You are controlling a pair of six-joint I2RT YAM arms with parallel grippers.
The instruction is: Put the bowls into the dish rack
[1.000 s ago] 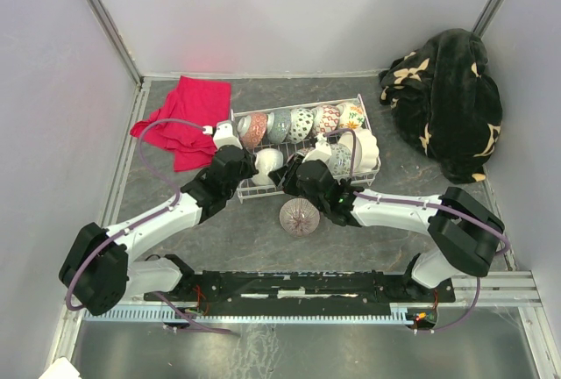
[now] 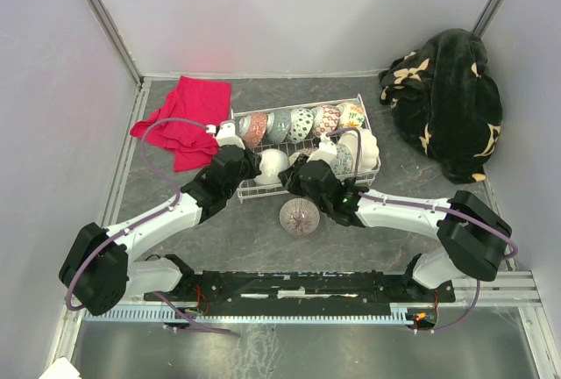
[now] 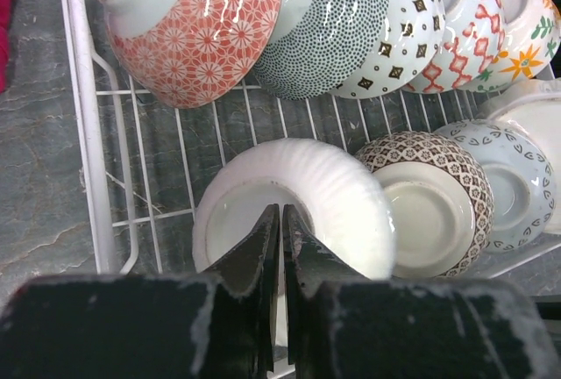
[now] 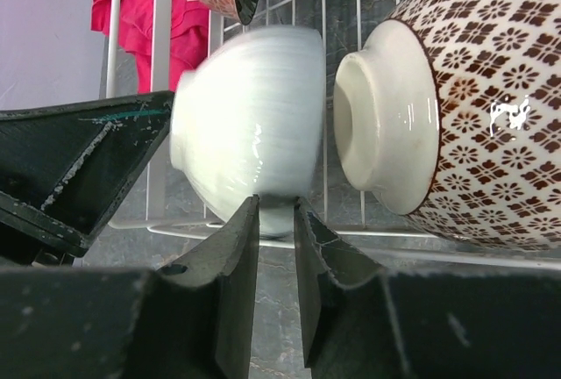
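Observation:
A white bowl (image 3: 342,212) lies tilted on its side in the left front of the wire dish rack (image 3: 79,133), beside a brown-patterned bowl (image 4: 491,107). My left gripper is at the white bowl, its fingertips close together; whether anything is between them is hidden. My right gripper is just in front of the same bowl with its fingertips nearly together; what they hold is unclear. A row of patterned bowls (image 3: 193,28) fills the back of the rack.
A glass bowl (image 2: 299,217) stands on the counter in front of the rack. A red cloth (image 2: 184,120) lies at the left, a dark patterned cloth (image 2: 443,107) at the right. The front corners of the counter are clear.
My right gripper and arm have shifted slightly to the right. The white bowl appears a little further right. The left arm is nearly unchanged.

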